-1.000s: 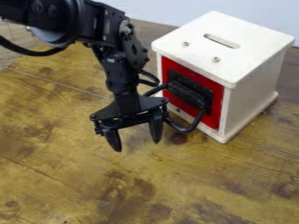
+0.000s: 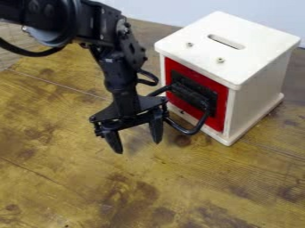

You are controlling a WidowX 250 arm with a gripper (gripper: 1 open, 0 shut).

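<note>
My black gripper point(image 2: 135, 137) hangs low over the wooden floor in the camera view, its two fingers apart and pointing down, with nothing between them. It is to the left of a white box point(image 2: 256, 98) that has a red front panel point(image 2: 176, 70) and a slot in its top. A black fixture point(image 2: 193, 92) with a looped black handle or cable sits on the red face, just right of my gripper; whether the gripper touches it I cannot tell.
The wooden surface point(image 2: 71, 187) is clear in front and to the left. A pale wall point(image 2: 149, 9) runs along the back behind the box.
My gripper has shifted very slightly to the left. The box looks unchanged.
</note>
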